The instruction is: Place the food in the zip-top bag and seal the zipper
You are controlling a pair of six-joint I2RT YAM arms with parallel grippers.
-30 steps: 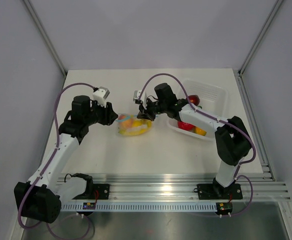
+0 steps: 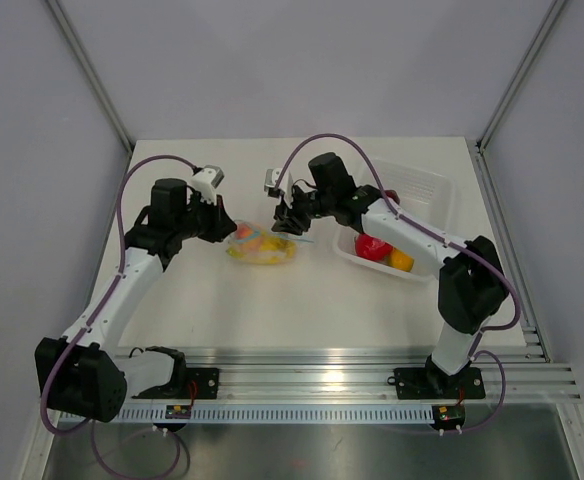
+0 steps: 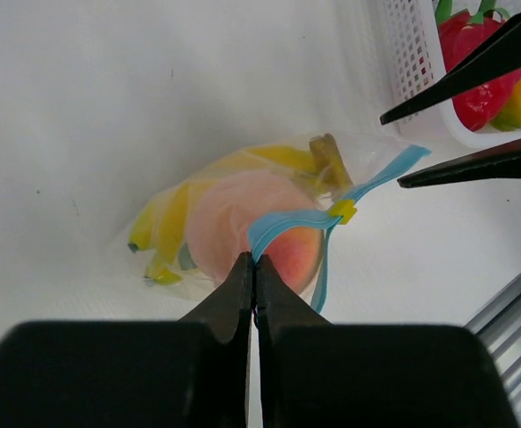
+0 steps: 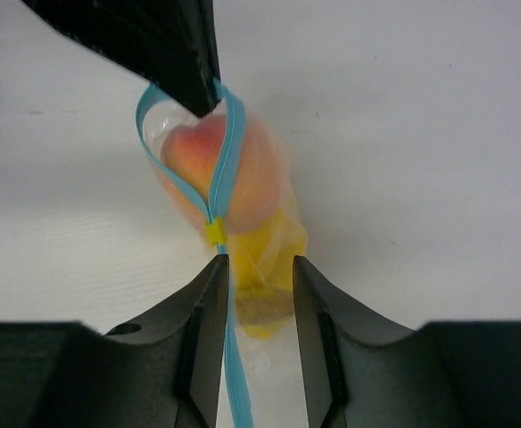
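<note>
A clear zip top bag (image 2: 262,259) lies on the table with a round pinkish-orange food (image 4: 227,174) and yellow pieces (image 3: 169,227) inside. Its blue zipper strip (image 3: 287,218) bows apart at the left end, and a yellow slider (image 3: 343,210) sits partway along it. At that left end my left gripper is shut, with the blue strip at its fingertips. Over the other end, my right gripper stands part open with nothing gripped. Right of the slider, the strip (image 4: 234,374) runs as one line below the right gripper.
A white basket (image 2: 440,190) with a red pepper (image 2: 372,247) and an orange-yellow one (image 2: 400,260) stands at the right, partly under the right arm. The front middle of the table (image 2: 272,310) is bare.
My left gripper has closed at the bag's left end. My right gripper has opened and risen off the strip. The bag has shifted slightly left.
</note>
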